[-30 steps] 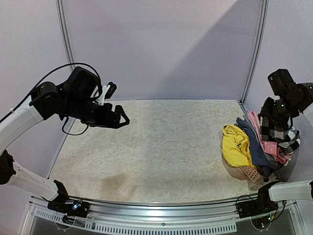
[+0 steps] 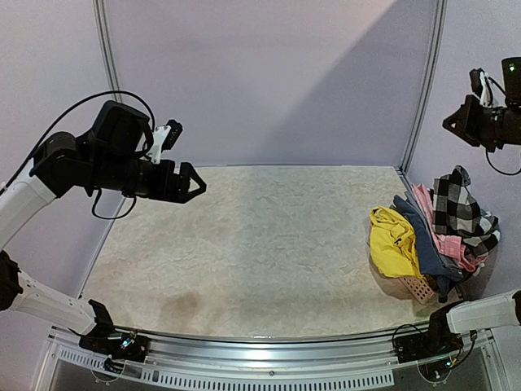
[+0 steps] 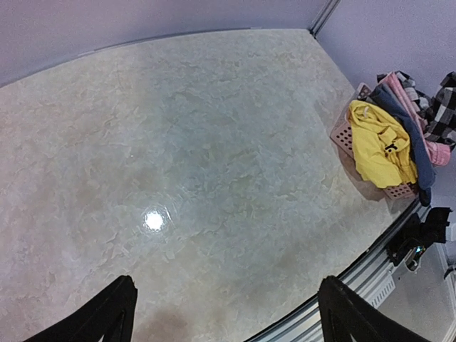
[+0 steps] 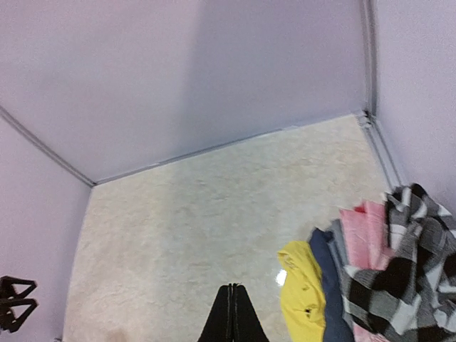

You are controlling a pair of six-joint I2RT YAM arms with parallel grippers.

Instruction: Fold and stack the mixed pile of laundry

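Observation:
A black-and-white checked shirt (image 2: 457,213) drapes over the right end of a basket (image 2: 420,288). Beside it lie pink cloth (image 2: 447,243), a blue garment (image 2: 430,250) and a yellow garment (image 2: 393,242). In the right wrist view my right gripper has its fingertips together and nothing between them. The checked shirt (image 4: 410,274) is off to the right of those fingers, clear of them. Seen from the top, that gripper (image 2: 450,125) hangs well above the pile. My left gripper stands open and empty, high over the left of the table.
The table top (image 2: 269,244) is bare from the left side to the basket. Walls close in the back and both sides, the right one (image 2: 488,187) close by the laundry. A metal rail (image 2: 260,352) runs along the front edge.
The fingers of my right gripper closed at the checked shirt but didn't catch hold of it. My right gripper has risen away from the checked shirt without cloth. The shirt remains on the basket. My left arm has shifted slightly up and left.

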